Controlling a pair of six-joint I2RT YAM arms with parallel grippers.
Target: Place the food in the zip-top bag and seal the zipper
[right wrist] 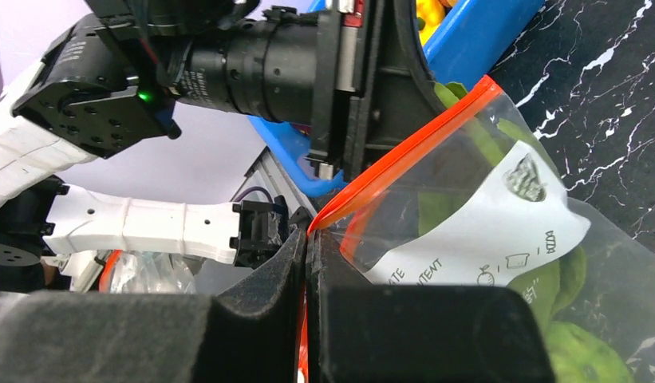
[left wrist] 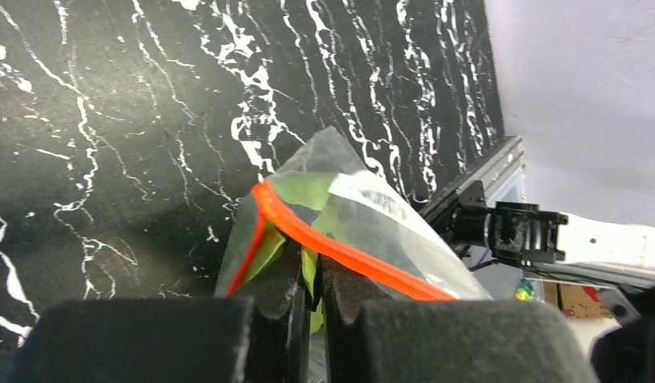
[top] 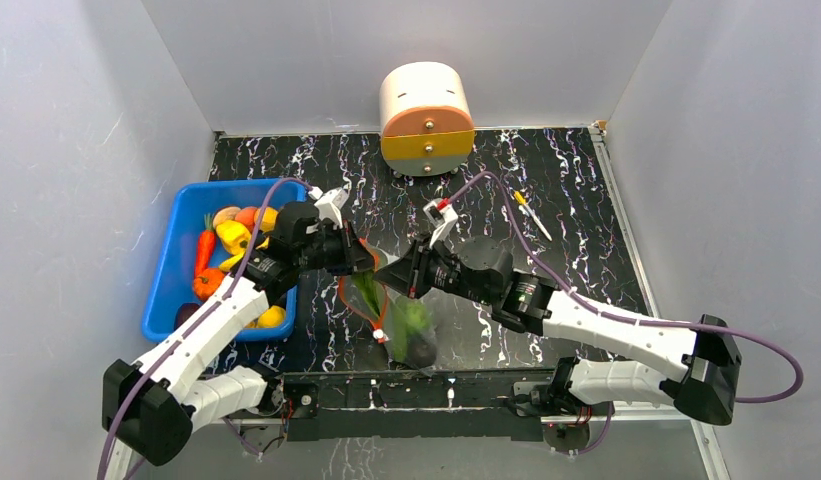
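The clear zip top bag (top: pixel 423 318) with an orange zipper rim stands in the middle, its mouth gaping toward the left. Inside show green leaves (top: pixel 368 288), a green round item (right wrist: pixel 583 355) and a dark round one (top: pixel 421 351). At the mouth, my left gripper (top: pixel 366 266) is shut on the leafy greens, a strip of leaf (left wrist: pixel 309 267) showing between its fingertips. Close beside it, my right gripper is shut on the orange rim (right wrist: pixel 412 148) of the bag. The left gripper's tips are hidden in the right wrist view.
A blue bin (top: pixel 158 290) of toy produce stands at the left, partly under the left arm. At the back is a small drawer cabinet (top: pixel 427 110); a yellow-and-white pen (top: pixel 532 215) lies to the right. The two grippers nearly touch. Behind them the dark table is clear.
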